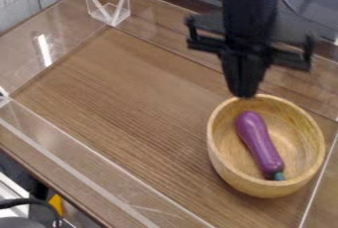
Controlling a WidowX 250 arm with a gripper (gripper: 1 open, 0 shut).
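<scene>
A purple eggplant (pixel 256 138) with a blue-green end lies in a light wooden bowl (pixel 219 153) at the lower right. My dark gripper (pixel 240 86) hangs above and behind the bowl, apart from the eggplant. It is shut, with nothing seen between its fingers, though its tip is small and dark here.
A wide wooden table (pixel 106 94) is clear at left and front. A clear plastic object (pixel 109 7) stands at the back left. Dark clutter sits past the table's lower left edge.
</scene>
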